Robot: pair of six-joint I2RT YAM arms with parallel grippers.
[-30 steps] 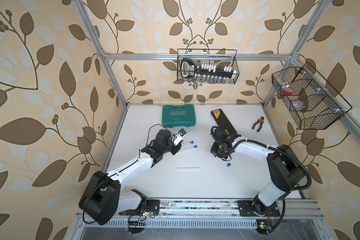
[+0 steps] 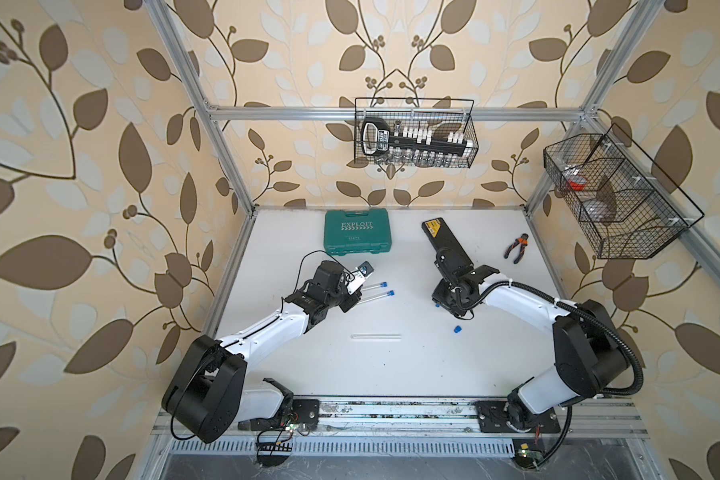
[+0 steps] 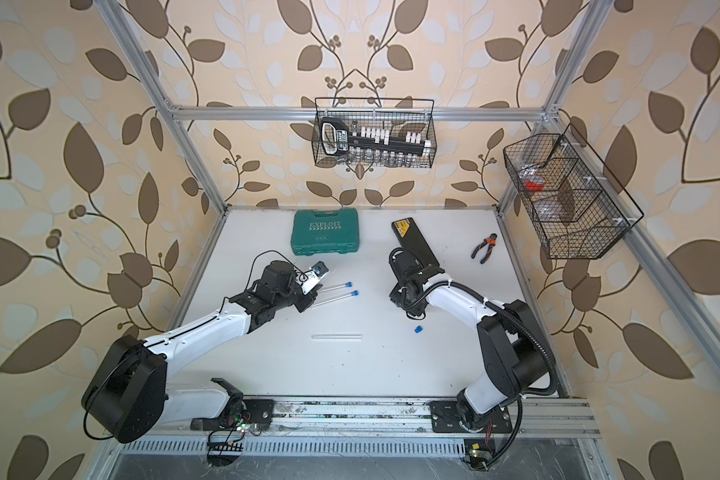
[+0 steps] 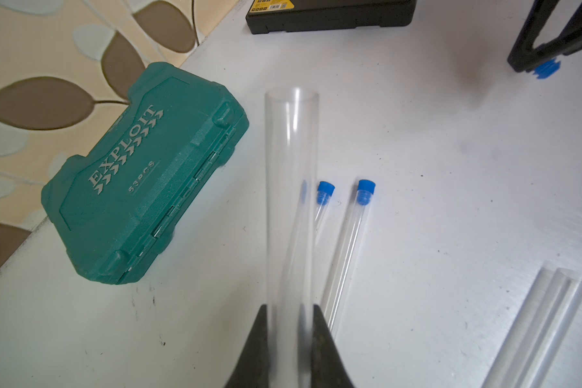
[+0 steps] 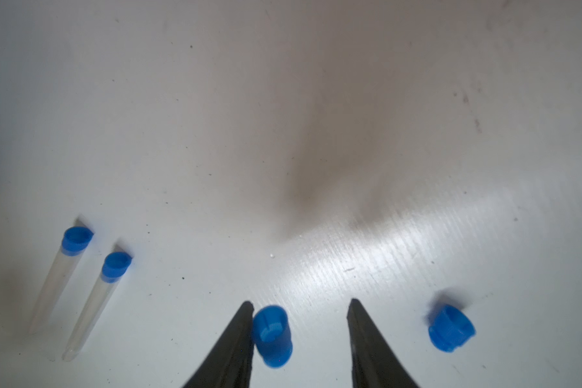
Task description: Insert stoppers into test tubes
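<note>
My left gripper is shut on a clear empty test tube [image 4: 292, 194], its open mouth pointing up and away in the left wrist view. In the right wrist view, my right gripper stands open over the table. A blue stopper [image 5: 273, 337] is between its fingers, close against the left one; whether it touches that finger or the table I cannot tell. Another blue stopper [image 5: 451, 328] lies on the table to the right. Two tubes with blue stoppers in them [image 4: 348, 255] lie beyond the held tube. Two unstoppered tubes [image 2: 376, 336] lie side by side nearer the front.
At the back are a green EXPLOIT case [image 2: 357, 232] and a black case [image 2: 448, 242], the latter just behind my right arm. Pliers [image 2: 517, 248] lie at the right rear. The table's front strip is clear. Wire baskets [image 2: 416, 136] hang on the wall above.
My right arm has shifted slightly to the right, and the blue stopper at its gripper shows a little farther back and right. The left arm has barely moved, still with the tube.
</note>
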